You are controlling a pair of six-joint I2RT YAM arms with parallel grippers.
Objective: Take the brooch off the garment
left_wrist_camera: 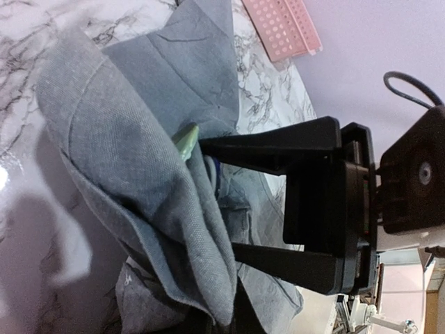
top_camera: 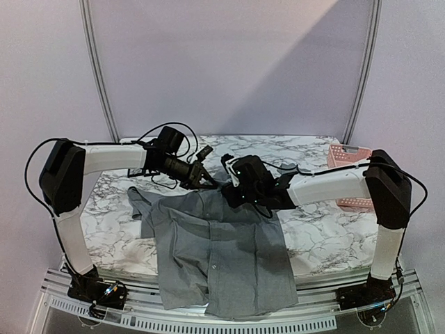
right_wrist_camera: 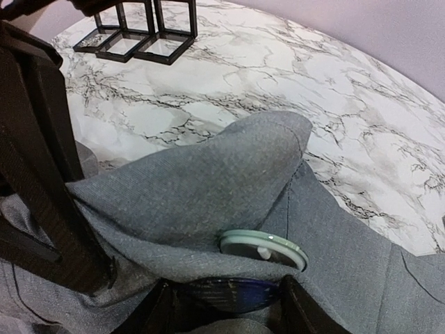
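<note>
The grey garment (top_camera: 222, 257) is spread over the table, its upper part gathered between my grippers. In the right wrist view a pale green, round brooch (right_wrist_camera: 259, 243) shows in a fold, with a dark blue piece (right_wrist_camera: 233, 292) just below it, between the fingers of my right gripper; whether they grip it I cannot tell. My left gripper (top_camera: 208, 182) is shut on the garment, whose folds hide much of its tips. In the left wrist view the brooch's green edge (left_wrist_camera: 186, 141) peeks out beside the cloth.
A pink basket (top_camera: 348, 156) stands at the back right. A black wire rack (right_wrist_camera: 167, 56) stands at the back left. Bare marble table (top_camera: 320, 243) lies to either side of the garment.
</note>
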